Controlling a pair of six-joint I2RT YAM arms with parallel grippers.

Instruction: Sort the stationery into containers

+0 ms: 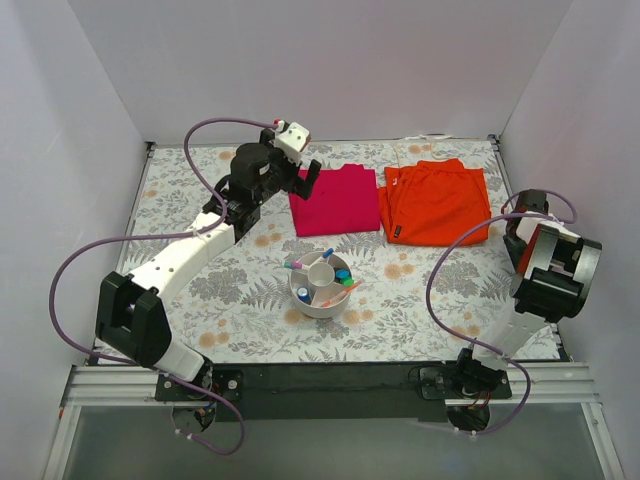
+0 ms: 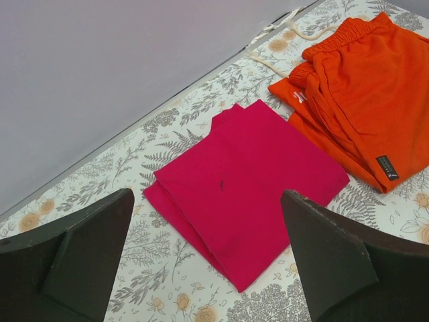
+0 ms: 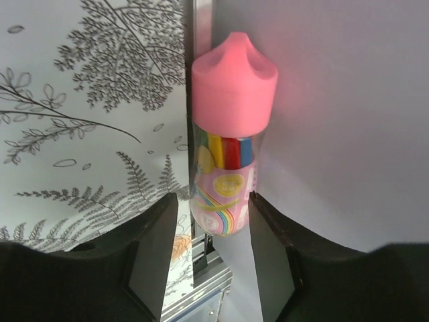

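Observation:
A clear bottle with a pink cap (image 3: 233,87) and a rainbow-printed lower part (image 3: 223,194) is at the table's edge, against the side wall. My right gripper is part open, with its fingertips either side of the bottle's lower end in the right wrist view; I cannot tell whether they touch it. Over the left part of the table hangs my left gripper, wide open and empty. A white divided bowl (image 1: 318,312) holds several markers and caps, among them an orange marker (image 1: 343,294) leaning across its rim.
A folded magenta cloth (image 1: 340,205) and folded orange shorts (image 1: 440,205) lie at the back of the table. The right wall (image 3: 348,147) rises close beside my right gripper. Patterned tabletop is clear right of the bowl.

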